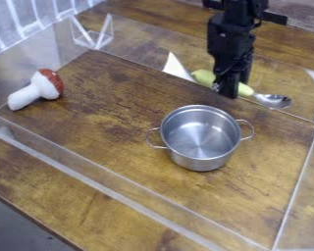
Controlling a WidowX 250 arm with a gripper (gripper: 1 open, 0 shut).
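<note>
My black gripper (224, 80) hangs at the upper right of the camera view, shut on a pale green object (203, 77), long and rounded, which is partly hidden behind it. A shiny spoon (273, 100) bowl is at the right end of the green object, which is its handle. A steel pot (200, 138) with two handles stands below them on the wooden surface. At the left lies a white mushroom-like toy (36, 90) with a red-brown patch.
Clear plastic walls (81, 170) border the wooden work area (94, 123). A small clear plastic piece stands at the upper left corner. The middle and lower part of the surface left of the pot are free.
</note>
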